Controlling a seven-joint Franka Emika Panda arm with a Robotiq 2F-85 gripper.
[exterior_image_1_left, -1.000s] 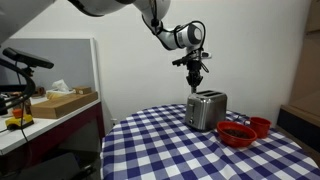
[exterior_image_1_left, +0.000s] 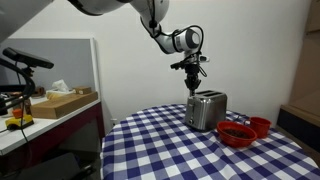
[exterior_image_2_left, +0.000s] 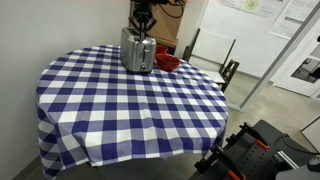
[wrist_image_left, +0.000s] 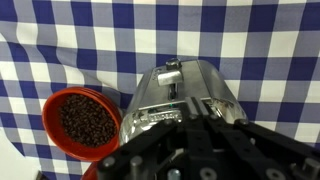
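Observation:
A silver toaster (exterior_image_1_left: 208, 111) stands upright on the checked cloth, seen also from above in the wrist view. At one end its lever (wrist_image_left: 171, 76) sticks out. My gripper (exterior_image_1_left: 191, 92) points down at the toaster's lever end, close to its top edge. From the second exterior view, the gripper (exterior_image_2_left: 143, 38) overlaps the toaster (exterior_image_2_left: 137, 53), so touching or apart cannot be told. The fingers are shut, and nothing shows between them. Dark gripper parts hide much of the toaster's top in the wrist view.
Beside the toaster stands a red bowl (wrist_image_left: 50, 122) of dark brown beans (wrist_image_left: 88, 120), with a red cup (exterior_image_1_left: 260, 127) close by. The checked tablecloth (exterior_image_1_left: 150, 145) is clear in front. A side table (exterior_image_1_left: 60, 122) at left carries a wooden box (exterior_image_1_left: 62, 104).
Over the last second my gripper has come down slightly and shifted a little left towards the toaster's lever end. The toaster, bowl and cup have not visibly moved.

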